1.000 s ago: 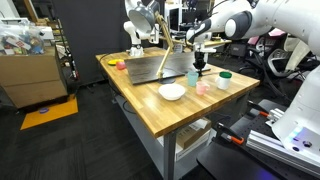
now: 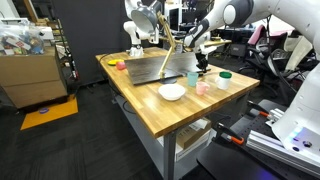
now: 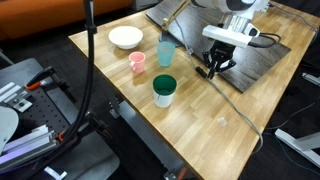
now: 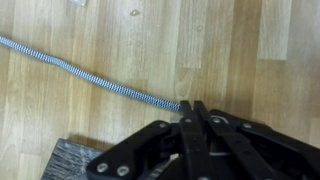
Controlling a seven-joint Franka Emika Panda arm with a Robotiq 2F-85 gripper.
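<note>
My gripper (image 3: pixel 206 71) is low over the wooden table, at the near edge of a dark grey board (image 3: pixel 240 57). A thin grey ribbed cable (image 4: pixel 95 78) crosses the wood in the wrist view and runs up to the dark fingertips (image 4: pixel 186 107). There it passes out of sight, and whether it lies between the fingers or under them cannot be told. The fingers look close together, but any gap is unclear. On the other side of the gripper, the cable (image 3: pixel 234 106) curves away across the bare table.
A white bowl (image 3: pixel 126 38), pink cup (image 3: pixel 137 62), teal cup (image 3: pixel 166 54) and green-and-white cup (image 3: pixel 164 92) stand on the near side. A wooden lamp arm (image 2: pixel 167 57) rises beside the board. Bare wood (image 3: pixel 205 130) lies in front of the gripper.
The arm and gripper have shifted slightly to the right in exterior view 1. The cups and bowl have stayed in place.
</note>
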